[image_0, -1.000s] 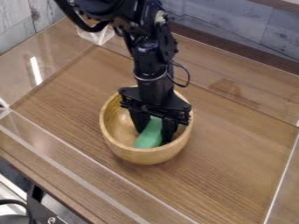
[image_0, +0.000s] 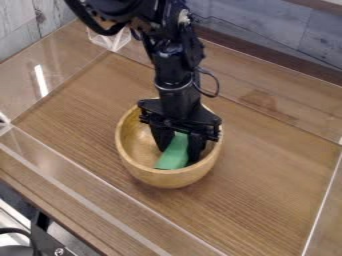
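A black gripper (image_0: 178, 128) hangs from the arm into a round wooden bowl (image_0: 134, 160) at the middle of the camera view. Inside the bowl, a green object (image_0: 173, 152) lies under the gripper's fingertips, partly covered by them. The gripper appears shut on the green object, though the contact is largely hidden by its dark fingers.
The wooden table (image_0: 274, 170) is clear to the left and right of the bowl. Pale walls or rims border it, with a small clear plastic item (image_0: 111, 32) at the back left and black cabling at the lower left corner.
The gripper and green object have shifted very slightly right along with the bowl; the arm above has moved a little with them.
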